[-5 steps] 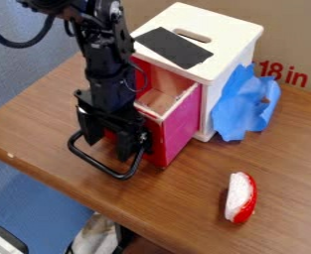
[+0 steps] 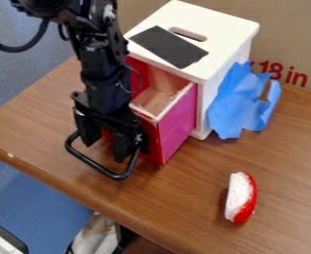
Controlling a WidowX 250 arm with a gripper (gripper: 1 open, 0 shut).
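Observation:
A black arm comes down from the top left, its gripper low in front of a pink-red drawer with a light wooden inside. The drawer stands out from a white box with a dark pad on top. A black bar loop hangs around the gripper's lower end; whether the fingers hold anything cannot be seen. A red and white object lies on the table at the lower right.
A crumpled blue cloth lies against the box's right side. Cardboard stands behind. The wooden table is clear in front; its left edge drops to a blue surface.

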